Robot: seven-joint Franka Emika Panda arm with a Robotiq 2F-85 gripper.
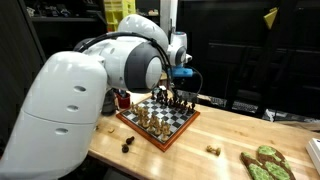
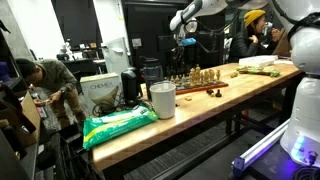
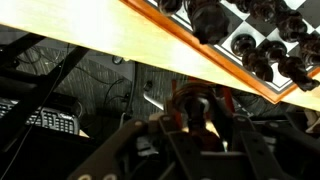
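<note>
In the wrist view my gripper is shut on a dark brown rounded piece (image 3: 193,97), apparently a chess piece; its lower part is hidden by the fingers. Below it show the dark floor and gear past the table edge. The chessboard (image 1: 161,118) lies on the wooden table, light pieces (image 1: 150,124) on the near side and dark pieces (image 1: 182,103) toward the far right. In the wrist view the board's brown border (image 3: 235,78) runs above and right of the gripper. The white wrist (image 1: 178,48) stands above the board's far side, fingertips unclear there.
Two small dark pieces (image 1: 127,146) and a light piece (image 1: 213,150) lie off the board. A red mug (image 1: 123,100) stands left of it. Green patterned cloth (image 1: 267,164) lies at the right, with bare table between. A white bucket (image 2: 163,99) stands near the table's end.
</note>
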